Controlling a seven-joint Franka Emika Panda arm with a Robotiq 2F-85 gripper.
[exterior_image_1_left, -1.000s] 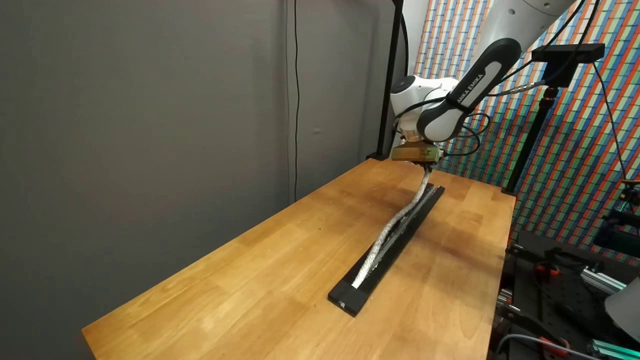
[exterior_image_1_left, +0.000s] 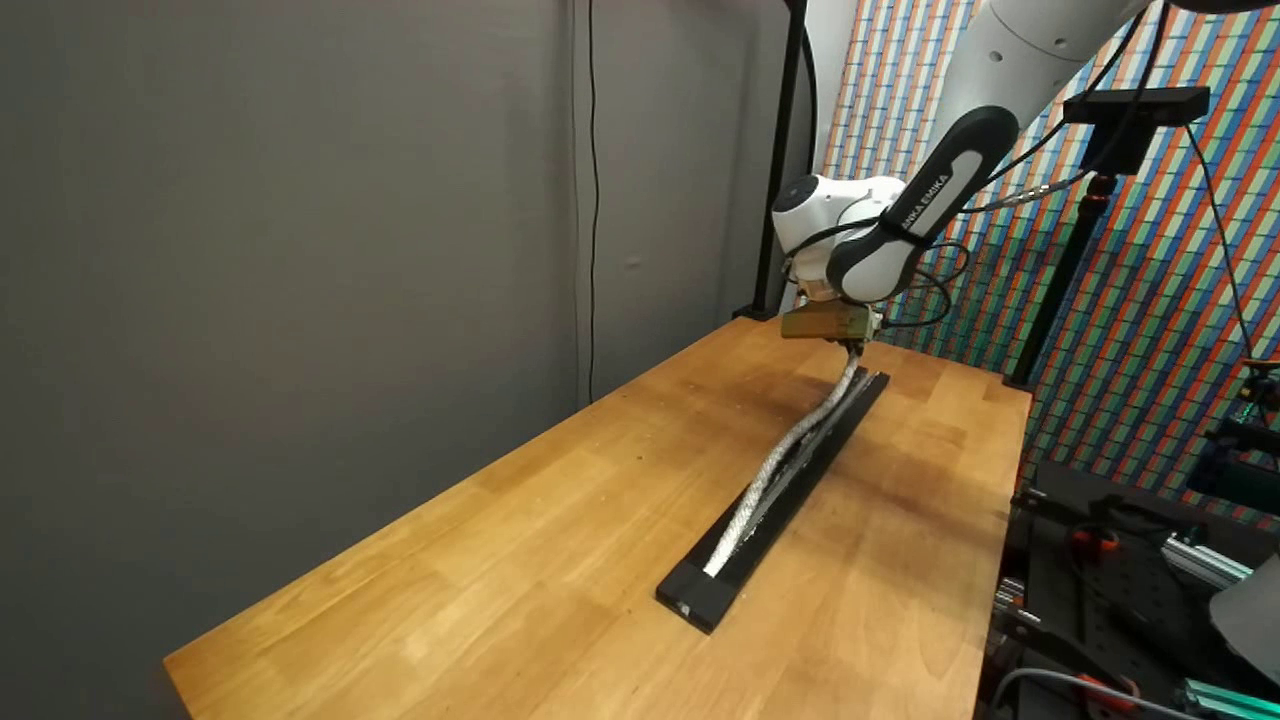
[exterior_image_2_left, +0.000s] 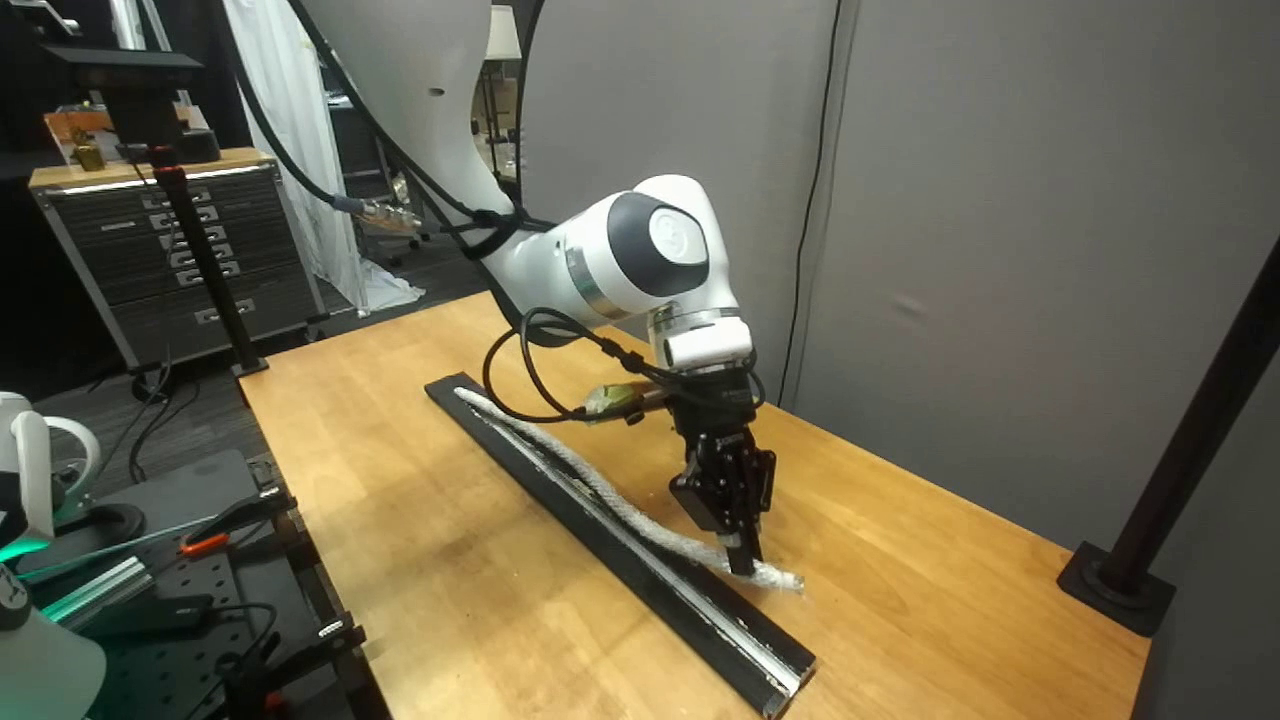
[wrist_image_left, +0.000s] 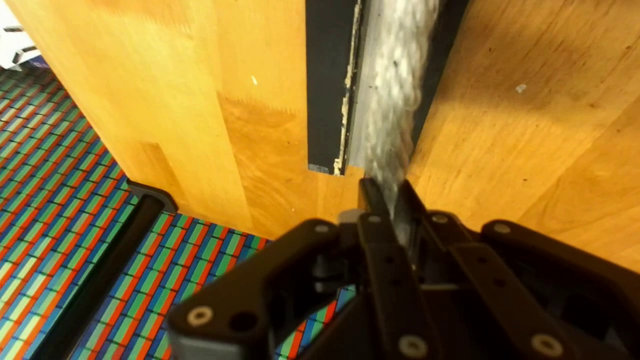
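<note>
A white braided rope (exterior_image_1_left: 782, 451) runs lengthwise above a long black board (exterior_image_2_left: 649, 580) that has a pale metallic channel (exterior_image_2_left: 699, 613) along its middle. In exterior view 2 my gripper (exterior_image_2_left: 743, 564) is shut on the rope close to its end, and a short frayed tail (exterior_image_2_left: 780, 578) sticks out past the fingers. The rope's far end rests on the board, while the gripped stretch is lifted and bowed to one side of the channel. From the wrist view, the rope (wrist_image_left: 396, 90) passes straight between the fingertips of my gripper, over the board's end.
The wooden table (exterior_image_1_left: 504, 576) is clear around the board. A black stand (exterior_image_2_left: 1122, 576) stands at the table's corner, with another black post (exterior_image_1_left: 1062, 282) opposite. Beside the table is a dark cart (exterior_image_2_left: 180, 600) with tools. A grey wall borders one long side.
The arm and gripper have come down a little and shifted slightly left in exterior view 1, lowering the held rope end toward the board. The board has stayed put.
</note>
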